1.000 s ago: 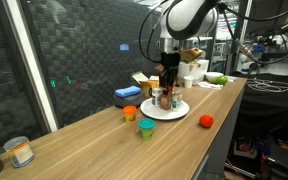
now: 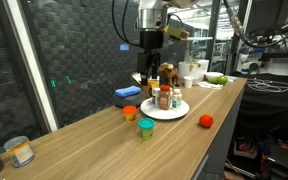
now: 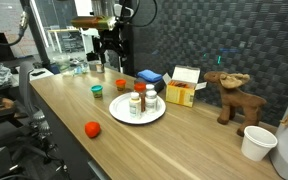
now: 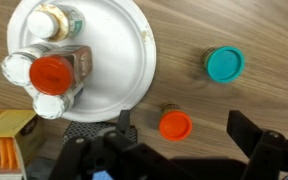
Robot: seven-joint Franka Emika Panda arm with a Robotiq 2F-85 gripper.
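My gripper (image 2: 163, 80) hangs above the table, its fingers apart and nothing held between them. In the wrist view, the orange-topped cup (image 4: 175, 124) shows below, between the two fingers. A teal cup (image 4: 224, 64) stands beyond it, clear of the fingers. A round white plate (image 4: 134, 75) fills the upper left there and carries several small bottles, one with an orange-red cap (image 4: 52, 75). From the second exterior view, the gripper (image 3: 111, 63) appears over the area of the orange cup (image 3: 120, 84) and teal cup (image 3: 97, 90).
A red round object (image 3: 92, 129) lies near the table's front edge. Behind the plate are a blue cloth (image 3: 149, 76), a yellow box (image 3: 182, 85) and a brown toy animal (image 3: 239, 95). A white cup (image 3: 256, 142) stands farther along. Bare wood lies left of the cups in exterior view 1.
Seen from exterior view 1, my gripper has moved left and up, away from the bottles on the plate. The table objects look unmoved.
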